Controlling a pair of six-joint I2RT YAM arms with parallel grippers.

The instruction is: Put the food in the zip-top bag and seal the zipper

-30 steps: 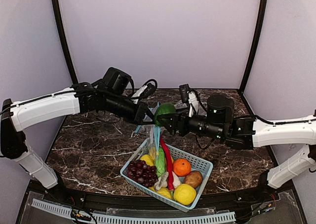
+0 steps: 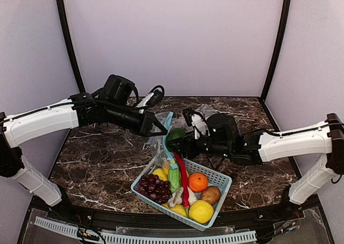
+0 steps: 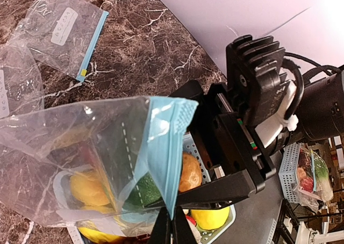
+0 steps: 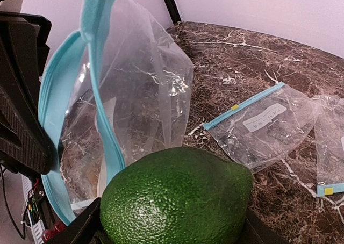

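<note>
My left gripper is shut on the blue zip edge of a clear zip top bag [image 3: 54, 163], holding it up over the basket. The bag's blue zip strips [image 4: 94, 56] stand apart in the right wrist view. A dark green avocado [image 4: 177, 198] fills the bottom of that view, just right of the near strip. In the top view the avocado [image 2: 176, 139] is beside the bag mouth, over the basket's back edge. My right gripper [image 2: 185, 143] stands wide open around the avocado, with dark fingers [image 4: 86, 225] at its sides. Whether they press on it, I cannot tell.
A light blue basket [image 2: 221, 201] holds grapes [image 2: 153, 189], a cucumber [image 2: 174, 178], a red pepper [image 2: 183, 179], an orange [image 2: 198, 182], a potato [image 2: 210, 194] and yellow fruit [image 2: 201, 212]. Flat empty bags [image 4: 263, 120] lie behind on the marbled table.
The avocado and my right gripper have come lower and a little left in the top view. My left gripper has shifted slightly left, and the blue strips have changed angle.
</note>
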